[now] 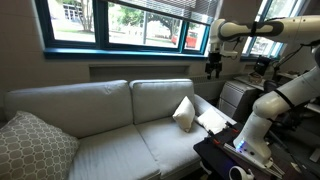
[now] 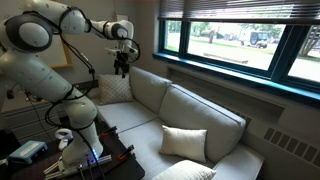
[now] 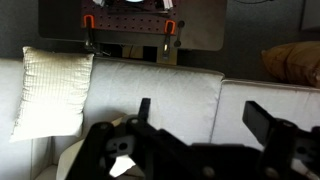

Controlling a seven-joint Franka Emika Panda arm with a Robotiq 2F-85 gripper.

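High above the grey couch [image 1: 95,110], my gripper [image 1: 213,70] hangs pointing down from the arm. Its two dark fingers stand apart in the wrist view, so the gripper is open, with nothing between the fingertips. A small white pillow [image 1: 184,114] leans on the couch's right-hand seat in exterior view 1. At the left end rests a larger patterned pillow [image 1: 37,147]. Below the camera in the wrist view, a cream pillow [image 3: 53,92] lies at the left. A pale item [image 3: 72,158] is partly hidden by the gripper.
A black tabletop [image 3: 60,60] with orange-handled clamps [image 3: 169,28] adjoins the couch beside the robot base. Windows [image 2: 240,45] and a sill run behind the couch. Grey drawers [image 1: 237,98] stand beyond its right end. Much of the couch seat is bare.
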